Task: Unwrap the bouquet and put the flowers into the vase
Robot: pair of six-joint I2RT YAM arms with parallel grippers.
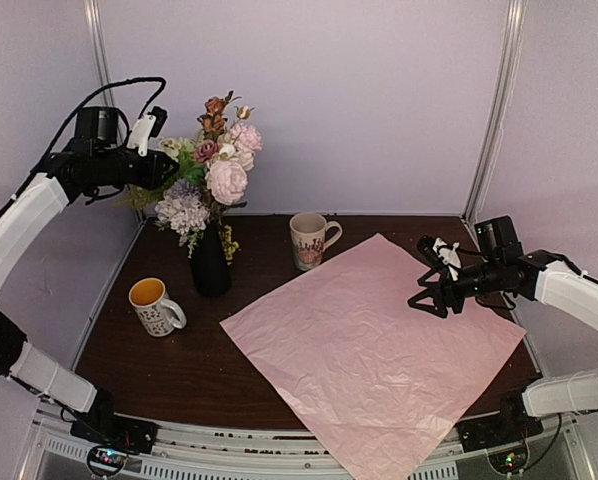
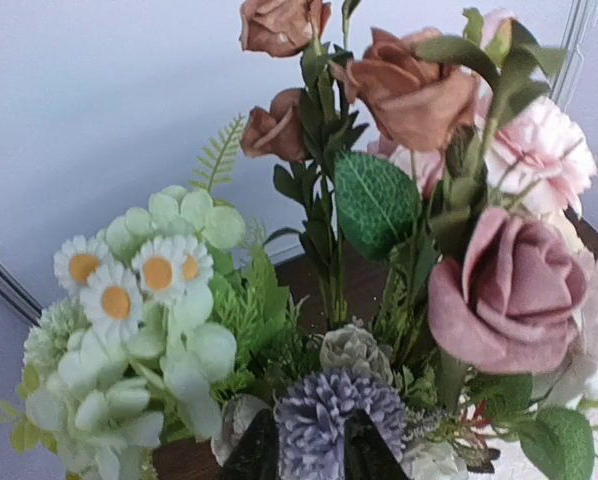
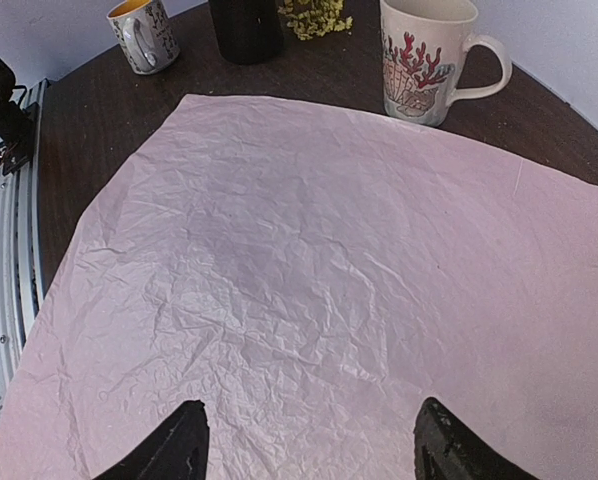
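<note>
A full bunch of flowers (image 1: 226,181) stands in the black vase (image 1: 210,268): pink, rust, mauve and pale blooms. A yellow sprig (image 1: 229,243), also in the right wrist view as yellow flowers (image 3: 315,18), is low beside the vase, outside it; its stem is hidden. My left gripper (image 1: 171,167) is at the bunch's upper left. In the left wrist view, its fingers (image 2: 262,448) are partly apart, with a purple bloom (image 2: 329,415) showing beyond the gap and nothing visibly held. Over the pink sheet my right gripper is open and empty.
A cup with an orange inside (image 1: 157,307) stands front left of the vase, and a coral-patterned mug (image 1: 310,240) to its right. The pink sheet (image 1: 374,345) lies bare across the table's middle and right.
</note>
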